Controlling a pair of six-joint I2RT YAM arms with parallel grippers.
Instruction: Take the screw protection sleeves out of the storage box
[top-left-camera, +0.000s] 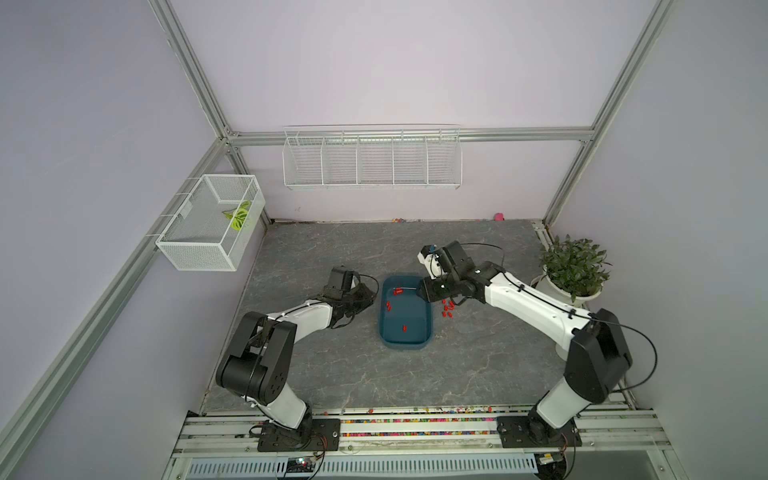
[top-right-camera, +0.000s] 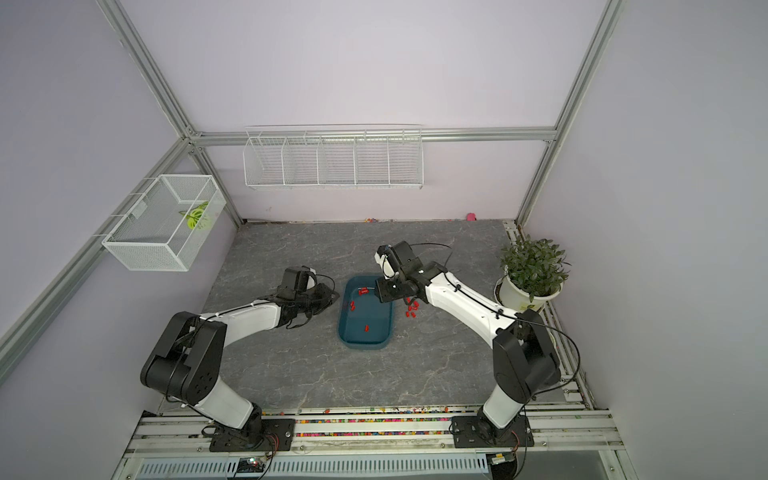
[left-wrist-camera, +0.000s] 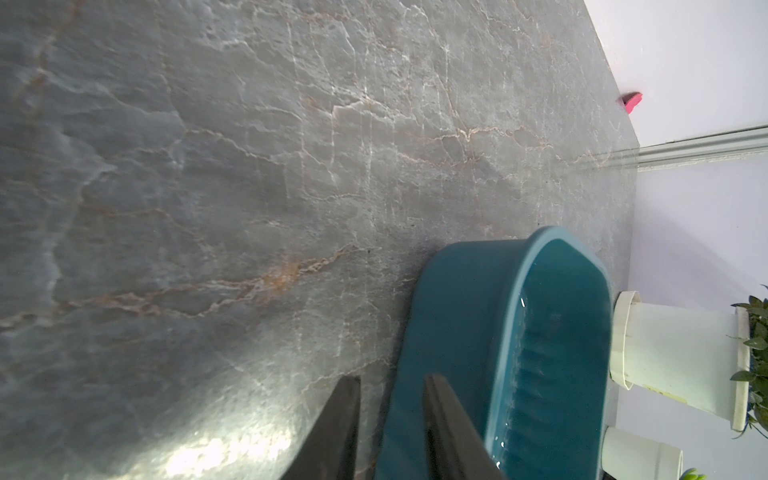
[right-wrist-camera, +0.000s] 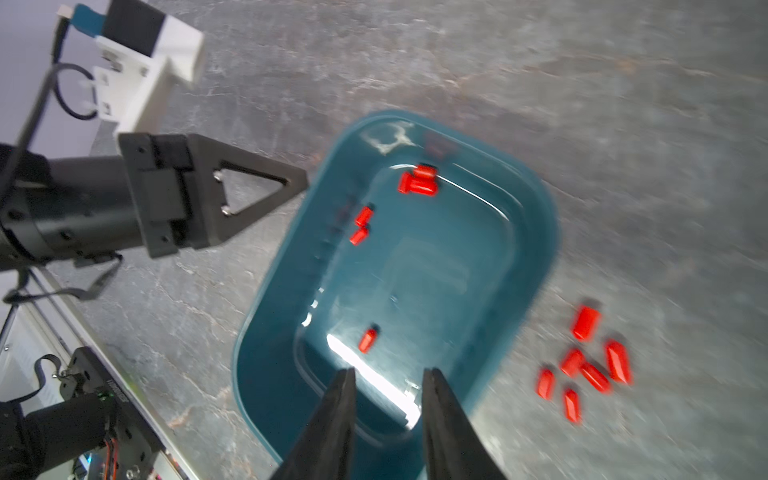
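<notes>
Red screw protection sleeves (right-wrist-camera: 422, 185) lie bunched in one corner of the blue storage box (right-wrist-camera: 432, 296). Two smaller sleeves (right-wrist-camera: 359, 236) rest along its left side, and a single sleeve (right-wrist-camera: 367, 339) is on the floor closer to the near end. My right gripper hovers over the box's right side, open, its fingers apart and empty. Outside the box's left wall, my left gripper is held with its fingertips apart and nothing between them. Several removed sleeves (right-wrist-camera: 572, 361) are scattered on the table to the right of the box.
A potted plant (top-left-camera: 576, 268) stands at the right edge. White wire baskets (top-left-camera: 372, 160) hang on the back wall, and another basket (top-left-camera: 192, 224) is at the left. Grey table (top-left-camera: 352, 376) in front of the box is clear.
</notes>
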